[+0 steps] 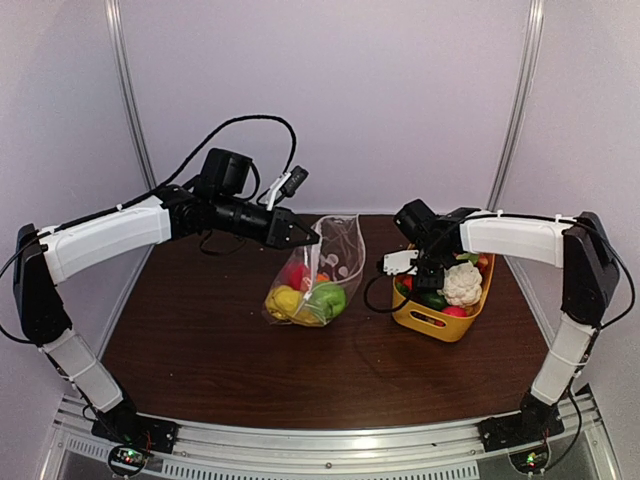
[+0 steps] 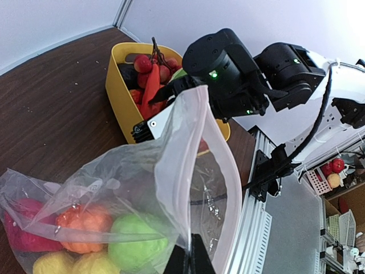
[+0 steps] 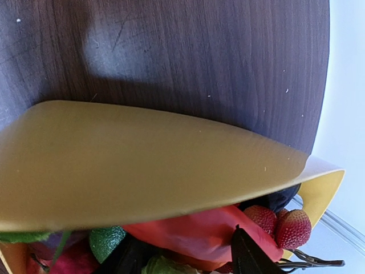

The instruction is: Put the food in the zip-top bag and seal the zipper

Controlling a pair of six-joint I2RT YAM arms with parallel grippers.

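Note:
The clear zip top bag [image 1: 345,250] hangs with its mouth open, its rim held in my left gripper [image 1: 312,238], which is shut. Inside lie a green pepper [image 2: 134,242], an orange tomato-like piece [image 2: 84,225], a dark pink piece [image 2: 28,228] and yellow food [image 1: 284,300]. Over the left part of the yellow basket [image 1: 437,324] is my right gripper, pointing down into it. Its fingers stand apart, with a long red pepper [image 3: 194,231] lying crosswise at their tips.
The basket also holds a white cauliflower [image 1: 462,285], strawberries [image 3: 293,228], a green avocado-like piece [image 3: 105,242] and a dark purple piece. Its wall [image 3: 142,162] rises close beside the right gripper. Bare brown table [image 1: 250,375] lies in front of the bag.

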